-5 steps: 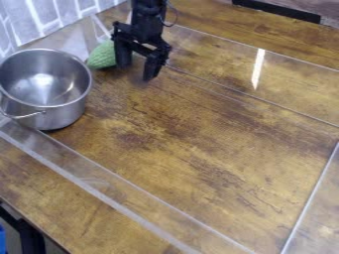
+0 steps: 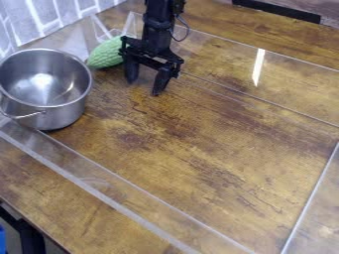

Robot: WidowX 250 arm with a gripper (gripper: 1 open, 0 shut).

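My black gripper (image 2: 151,62) hangs at the top centre, low over the wooden table, just right of a green, leafy-looking object (image 2: 109,52), part of which is behind it. Its fingers are open, and nothing is between them. A large steel pot (image 2: 46,87) with a side handle sits at the left.
The wooden table (image 2: 212,149) is clear across the middle, right and front. A clear wall or panel runs along the back left, behind the green object, and faint clear edges cross the table.
The gripper has shifted slightly and sits a little lower, with more of the green object now showing to its left. The pot has not moved.
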